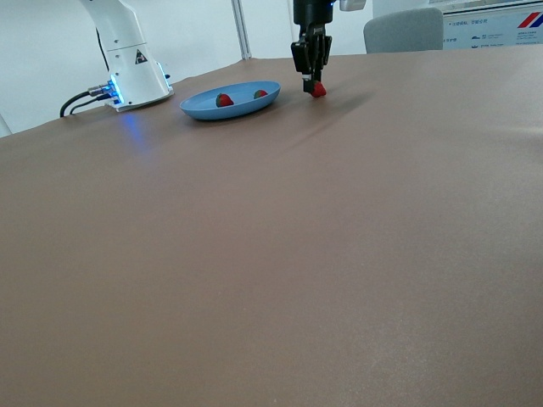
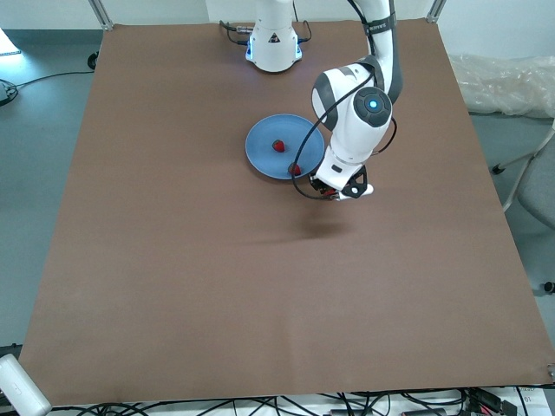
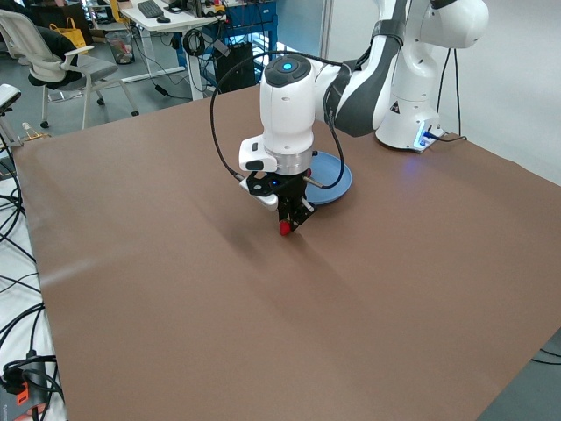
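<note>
A blue plate (image 2: 269, 160) lies on the brown table with two strawberries on it, one strawberry (image 2: 278, 146) near its middle and another (image 1: 260, 94) beside it. In the top view a red strawberry (image 1: 319, 90) is at the tip of my black gripper (image 1: 311, 83), low at the table surface just outside the plate, on its right there; the right view shows it under the gripper (image 3: 289, 224) too. Whether the fingers are shut on it or open around it I cannot tell. In the left view the arm hides most of the gripper.
The arm's base (image 2: 273, 48) stands at the back of the table, with cables. The brown tabletop (image 2: 260, 286) is otherwise clear around the plate and toward the front. Cables and equipment lie beyond the table's edge.
</note>
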